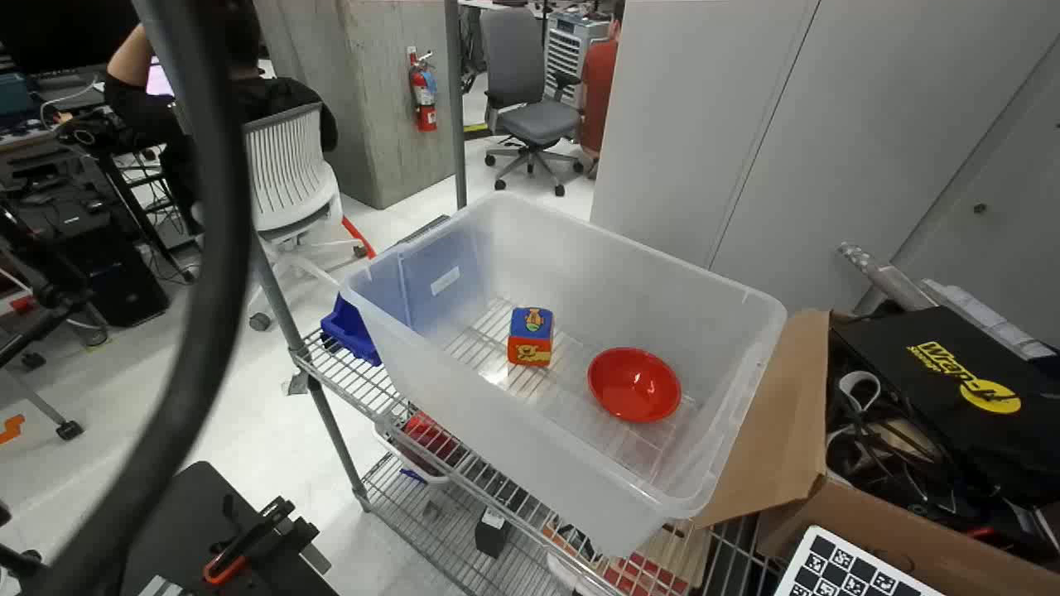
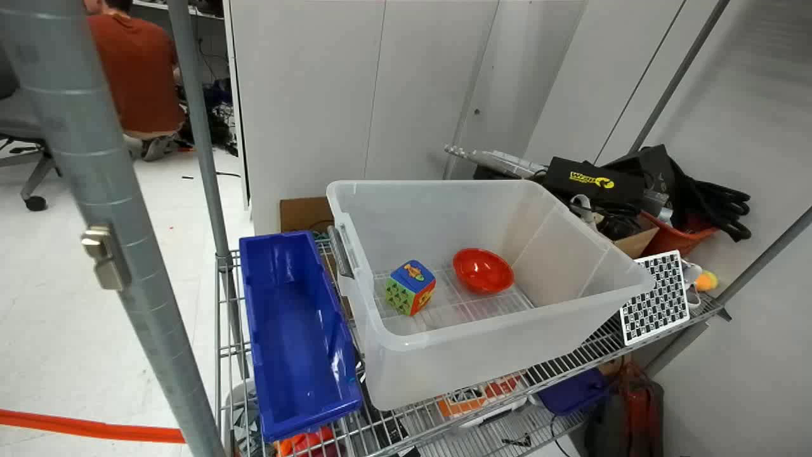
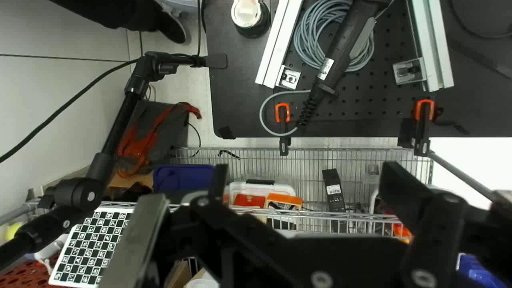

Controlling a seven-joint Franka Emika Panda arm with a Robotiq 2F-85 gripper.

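Inside a clear plastic bin [image 1: 556, 437] on the wire shelf lie two objects. One is a soft-looking cube [image 1: 529, 337] with a blue top and pictures on its sides. Beside it, apart, a red bowl [image 1: 633, 384] rests upright on the bin floor. In exterior view 2 the same cube [image 2: 411, 288] is left of the bowl [image 2: 483, 270]. My gripper shows only in the wrist view, its fingers wide apart with nothing held between them. It looks down past the shelf's front edge, and neither cube nor bowl appears there.
A blue tray [image 2: 297, 335] stands left of the bin. To its right are a cardboard box [image 1: 770, 427] of cables and a checkered board [image 2: 656, 297]. Metal shelf posts [image 2: 199, 129] rise around the rack. A dark table [image 3: 384, 110] carries coiled cable and clamps.
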